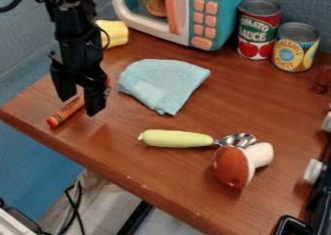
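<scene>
My black gripper (pixel 83 94) hangs at the left of the wooden table, over an orange-red crayon-like stick (pixel 62 114) that lies near the table's left edge and is partly hidden behind it. Whether the fingers are open or shut on the stick cannot be made out. Right of the gripper lies a folded light-blue cloth (pixel 162 83). A pale green-handled scoop (pixel 175 138) and a plush mushroom (pixel 233 165) lie toward the front right.
A toy microwave (pixel 168 9), a yellow object (pixel 112 34), a tomato sauce can (pixel 258 31) and a second can (pixel 295 48) stand at the back. Black equipment (pixel 304 210) is at the right edge. The table's middle (pixel 142 161) is taken up by the cloth and the scoop.
</scene>
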